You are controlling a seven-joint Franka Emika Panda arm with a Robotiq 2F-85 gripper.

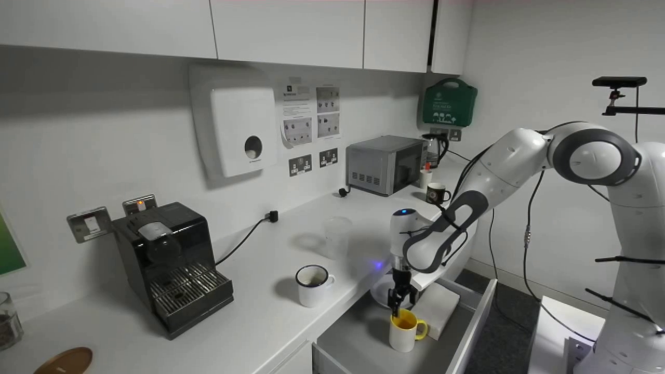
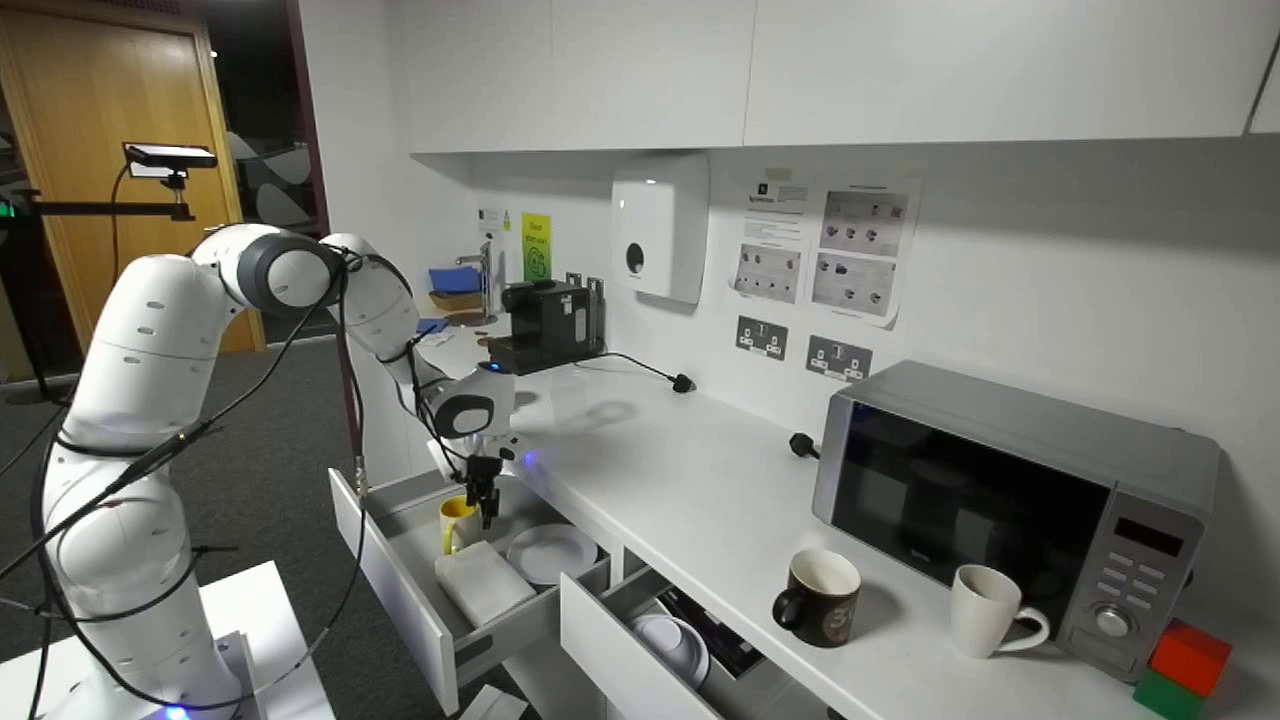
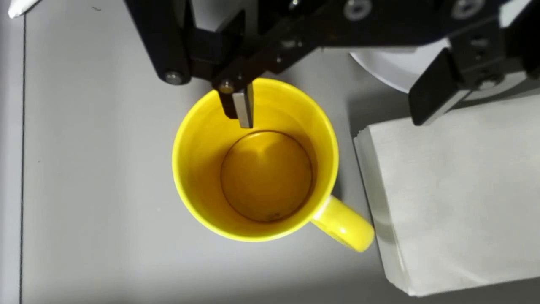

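A mug, white outside and yellow inside, with a yellow handle, stands upright in the open drawer. Its yellow interior looks empty from above. My gripper is open at the mug's rim. One of its fingers overlaps the mug's opening and appears to reach inside the far wall; the other finger is outside, well to the right, above the edge of a white box. Contact between finger and mug cannot be told. In exterior view 2 the mug is partly behind the gripper.
Beside the mug lie the white box and a white plate. A second drawer with crockery is pulled out alongside. The counter edge is close to the arm; on top stand a white mug and a coffee machine.
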